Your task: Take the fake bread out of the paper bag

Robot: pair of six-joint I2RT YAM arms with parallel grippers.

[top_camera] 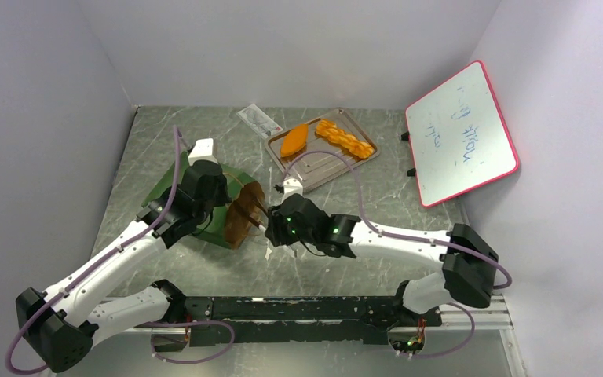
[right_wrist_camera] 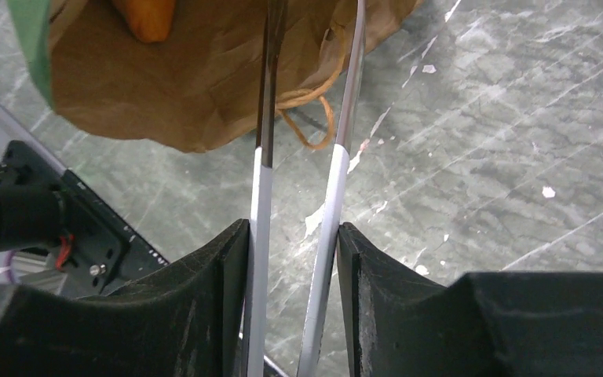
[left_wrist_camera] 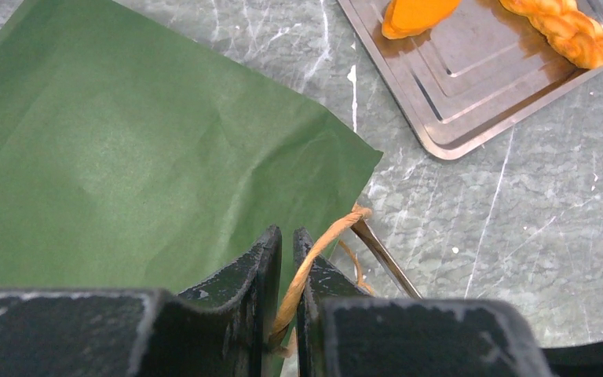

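Observation:
The green paper bag (left_wrist_camera: pixel 141 149) lies on its side, brown mouth (right_wrist_camera: pixel 165 110) facing right. An orange fake bread (right_wrist_camera: pixel 145 17) shows inside it in the right wrist view. My left gripper is shut on the bag's twisted paper handle (left_wrist_camera: pixel 322 243). My right gripper holds two long metal tongs (right_wrist_camera: pixel 331 204), slightly apart; their tips reach into the bag's mouth with no bread visible between them.
A metal tray (top_camera: pixel 321 170) at the back holds two orange breads (top_camera: pixel 294 140). A whiteboard (top_camera: pixel 461 133) stands at right, a clear packet (top_camera: pixel 258 120) behind. The front right table surface is clear.

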